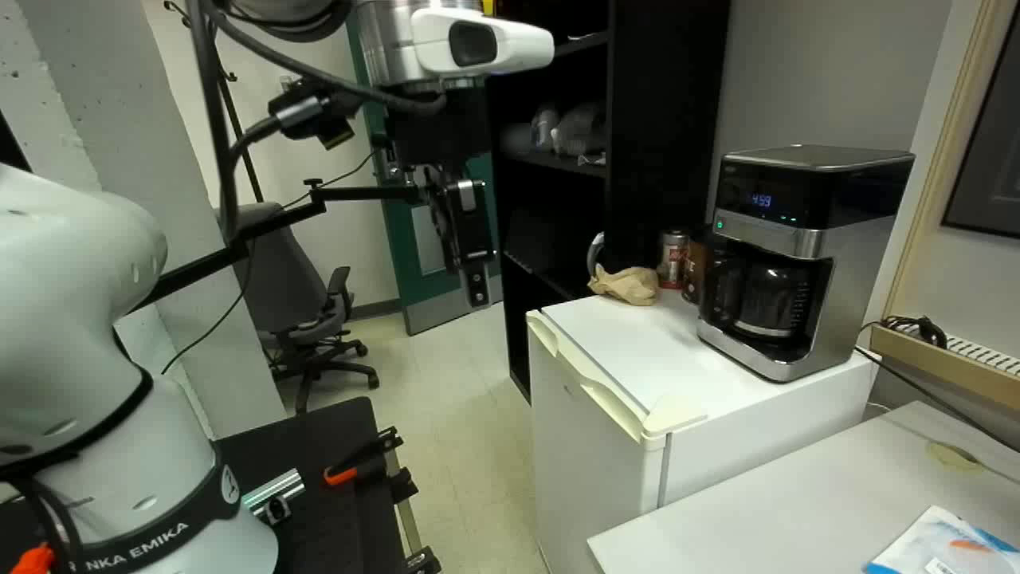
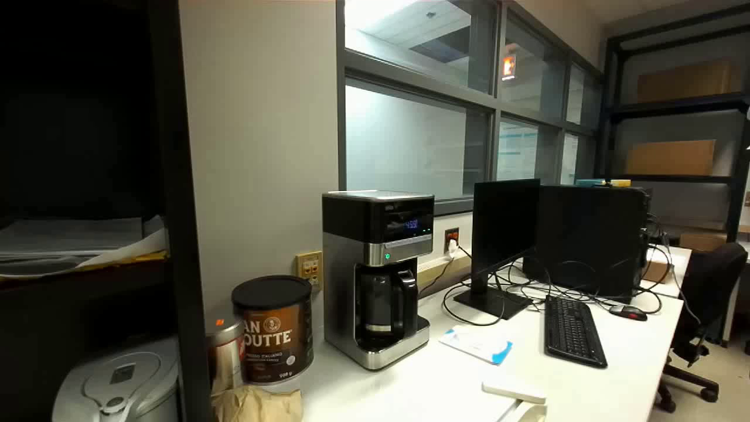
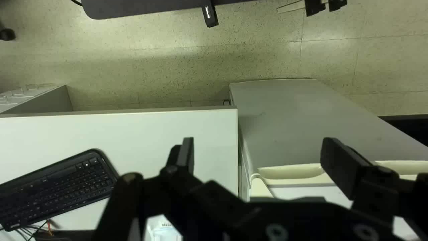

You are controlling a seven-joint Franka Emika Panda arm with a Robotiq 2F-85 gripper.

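In the wrist view my gripper is open, its two black fingers wide apart with nothing between them. Below it show the desk's edge and the grey door of a small white fridge. From exterior view 1, the gripper (image 1: 478,287) hangs pointing down in the air, left of the fridge (image 1: 593,459) and higher than its top. A black and silver coffee maker (image 1: 813,258) stands upright on the fridge, its glass carafe (image 1: 770,301) seated inside. Exterior view 2 shows the same coffee maker (image 2: 379,274) from another side, and no gripper there.
A coffee tin (image 2: 274,330), a metal can (image 1: 673,258) and a crumpled brown bag (image 1: 626,284) crowd the fridge's back corner. A dark shelf (image 1: 660,124) rises behind. On the white desk (image 1: 765,516) lie a packet (image 1: 947,545) and a keyboard (image 2: 573,330). Open floor surrounds the arm's table.
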